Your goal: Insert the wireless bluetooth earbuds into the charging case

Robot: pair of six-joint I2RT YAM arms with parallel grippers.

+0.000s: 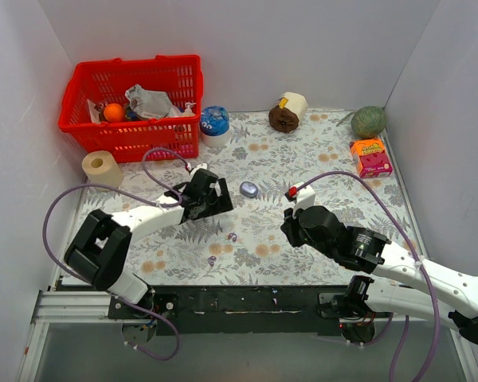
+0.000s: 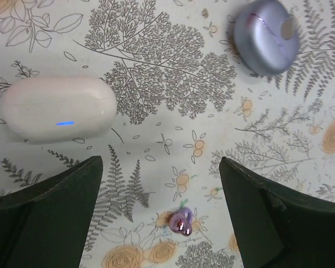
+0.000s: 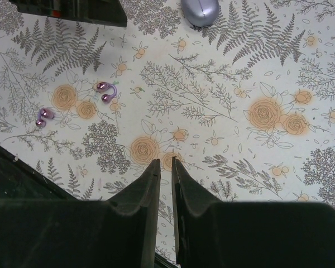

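Note:
The charging case (image 1: 248, 189), a glossy lavender oval, lies just beyond the left gripper's tips; it looks closed. My left gripper (image 1: 226, 196) is open and empty. In its wrist view, the case (image 2: 265, 39) sits at the upper right, outside the fingers. One purple earbud (image 2: 181, 221) lies on the table between and below the fingers. Both earbuds show in the right wrist view: one (image 3: 106, 91) nearer the case, the other (image 3: 44, 117) nearer the table's front edge. My right gripper is shut, nothing visible between its fingers, well right of them.
A white rounded object (image 2: 58, 107) lies left of the left fingers, hidden from above. Behind stand a red basket (image 1: 131, 135), a paper roll (image 1: 102, 169) and a blue-topped jar (image 1: 214, 126). A candy box (image 1: 372, 158) is far right. The middle table holds the case and the earbuds.

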